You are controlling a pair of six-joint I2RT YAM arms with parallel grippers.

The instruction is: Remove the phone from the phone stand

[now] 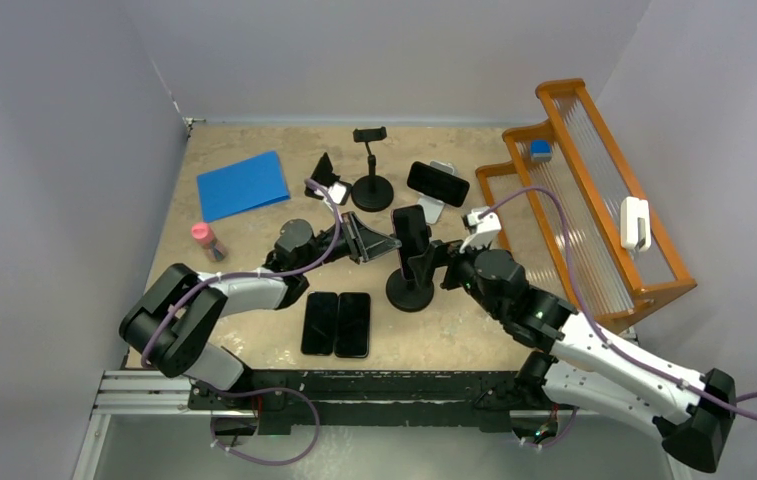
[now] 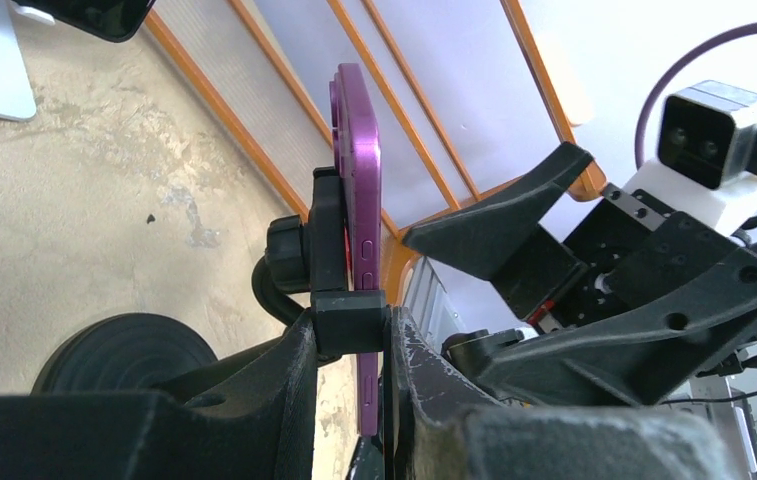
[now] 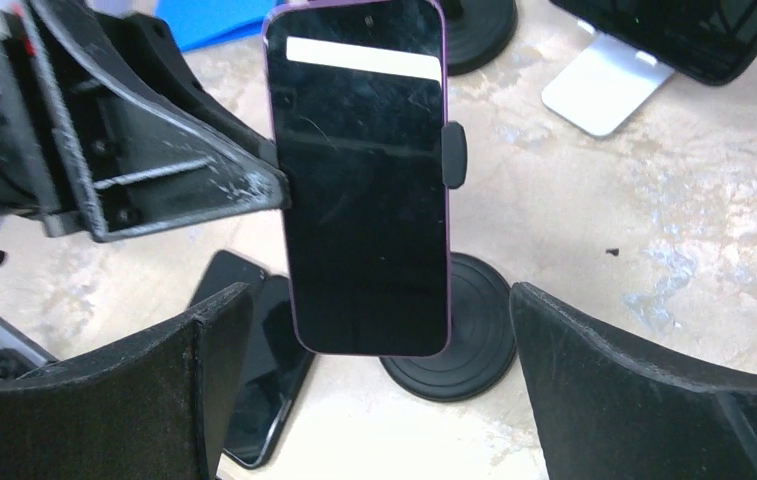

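The phone (image 1: 411,232), black-screened with a purple edge (image 2: 363,170), stands upright in the round-based black phone stand (image 1: 409,292). At the phone's left edge, my left gripper (image 1: 394,245) is shut on the stand's clamp (image 2: 348,325), the block between its fingers. On the phone's other edge the clamp's small black jaw (image 3: 454,155) still overlaps the screen side. My right gripper is open in front of the phone's screen, with one finger (image 3: 219,350) on either side of its lower part. No contact between those fingers and the phone shows.
Two flat phones (image 1: 337,324) lie in front. Behind are an empty stand (image 1: 372,192), a folding stand (image 1: 324,180) and another phone on a stand (image 1: 438,183). A wooden rack (image 1: 594,200) fills the right; a blue folder (image 1: 242,187) and a pink-capped bottle (image 1: 208,240) lie left.
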